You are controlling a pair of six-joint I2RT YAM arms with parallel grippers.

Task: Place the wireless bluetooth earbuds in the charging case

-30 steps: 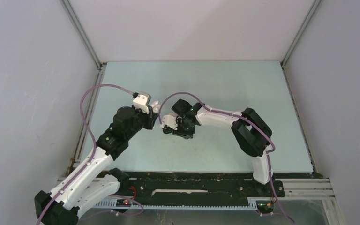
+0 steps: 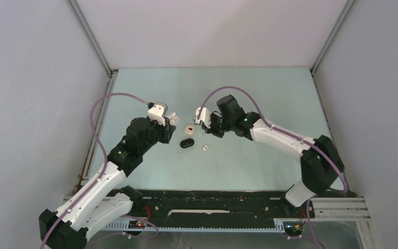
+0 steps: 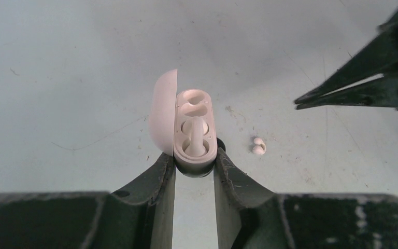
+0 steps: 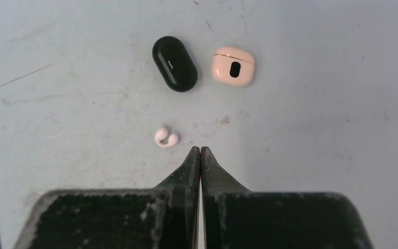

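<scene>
A white charging case with its lid up is clamped in my left gripper. One earbud stands in the case's front slot; the cavities behind it look empty. A small pinkish-white C-shaped earbud lies loose on the table, clear of my right gripper. That gripper's fingertips meet with nothing between them, and in the right wrist view they are below and right of the earbud. From above, the same earbud shows as a white speck in front of the right arm.
A closed black oval case and a pale pink case with a dark oval mark lie on the table between the arms. The front and right of the table are clear.
My right gripper has risen and moved right and back. Its fingers, earlier over the spot where the loose earbud lies on the table, have moved away. My right gripper missed that small earbud, and its fingers closed with nothing between them. The left arm holds still.
</scene>
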